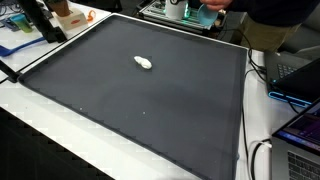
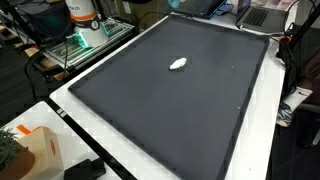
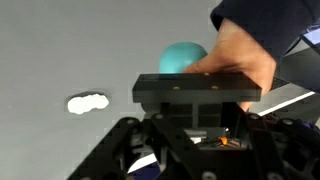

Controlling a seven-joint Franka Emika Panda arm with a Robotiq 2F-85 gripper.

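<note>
A small white object lies alone on the dark grey board. The wrist view has the same white piece to the left of my gripper. Across the front of the fingers sits a dark flat-faced block, and the gripper is shut on it. Just beyond the block, a person's hand is beside a rounded teal object, partly hidden. Neither exterior view shows the fingers clearly.
The grey board is otherwise bare. A laptop and cables border its right side in exterior view 1. The person's dark sleeve reaches in at the far edge, close to my gripper.
</note>
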